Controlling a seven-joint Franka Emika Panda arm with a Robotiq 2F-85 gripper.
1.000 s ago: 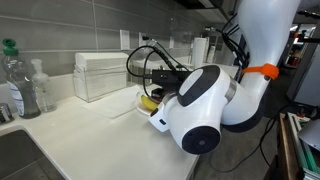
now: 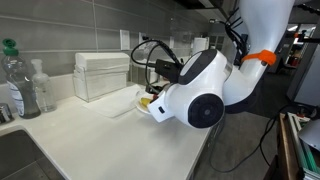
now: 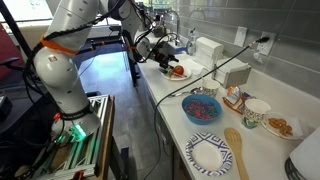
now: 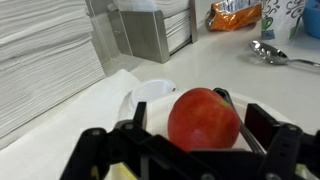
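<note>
A round red fruit, perhaps an apple [image 4: 203, 120], sits on a white plate [image 4: 150, 92] in the wrist view. My gripper is open, one dark finger on each side of the fruit; whether either pad touches it I cannot tell. Something yellow [image 4: 122, 172] shows at the lower left of the plate. From exterior view 2, the red fruit [image 3: 180, 71] appears beside my gripper on the far plate. In exterior view 1 the arm hides most of the plate, leaving a yellow item [image 2: 146, 102] in sight.
Behind the fruit lie a dark utensil handle and a spoon [image 4: 284, 55]. A white box [image 2: 101, 75] stands by the wall, and soap bottles [image 2: 20, 82] are near the sink. Along the counter are a blue bowl [image 3: 202, 106], a patterned plate [image 3: 208, 153] and a cup [image 3: 254, 112].
In exterior view 1 the arm's white wrist section has risen and shifted right, changing its tilt. The yellow item on the plate is more covered than before.
</note>
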